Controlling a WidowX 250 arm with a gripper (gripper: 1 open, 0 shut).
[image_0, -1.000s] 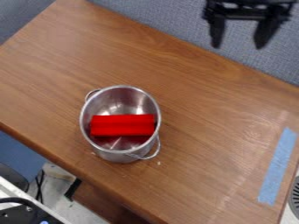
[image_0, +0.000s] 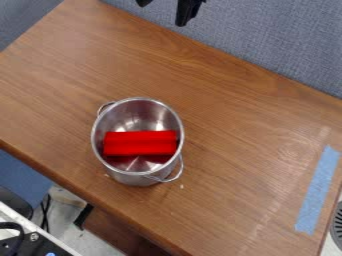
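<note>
A steel pot (image_0: 168, 120) with wire handles stands on the lower left of the wooden table, with a red block (image_0: 139, 142) lying inside it. My gripper (image_0: 167, 12) is at the top edge of the view, dark and mostly cut off, well away from the pot. Whether it is open or shut cannot be made out.
A strip of blue tape (image_0: 317, 190) runs along the table's right side. The table's middle and upper left are clear. A grey backdrop lies behind, and cables and hardware show at the lower left.
The gripper has moved left along the top edge, from upper right to top centre, and up partly out of view. The pot and red block are unchanged.
</note>
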